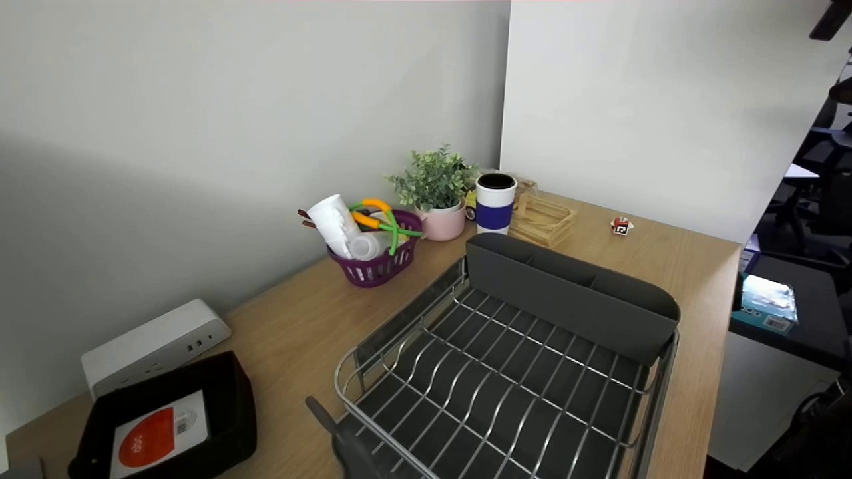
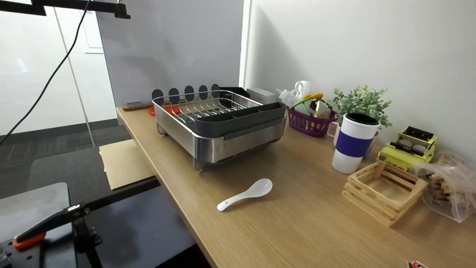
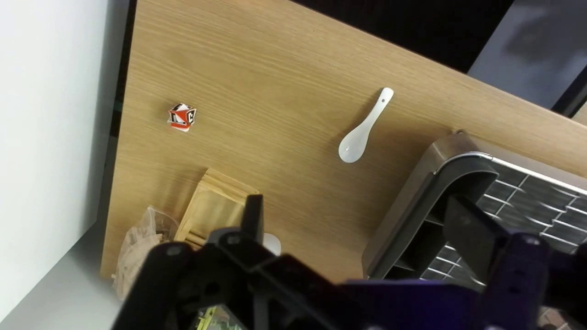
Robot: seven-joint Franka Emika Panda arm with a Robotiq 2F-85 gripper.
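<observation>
My gripper is open in the wrist view, its two dark fingers set wide apart with only tabletop and part of the rack visible between them. A white spoon (image 3: 355, 142) lies on the bare table, clear of both fingers. In exterior view 2 the same spoon (image 2: 246, 194) rests in front of the dish rack (image 2: 176, 126). The rack's grey caddy (image 1: 571, 295) has empty-looking compartments and runs along one end. From exterior view 1 the spoon is hidden behind it.
A white cup with a purple band (image 2: 354, 143), a wooden crate (image 2: 379, 194), a potted plant (image 1: 435, 179) and a purple basket (image 1: 375, 270) line the wall side. A small red-and-white block (image 3: 182, 117) sits alone. Table around the spoon is free.
</observation>
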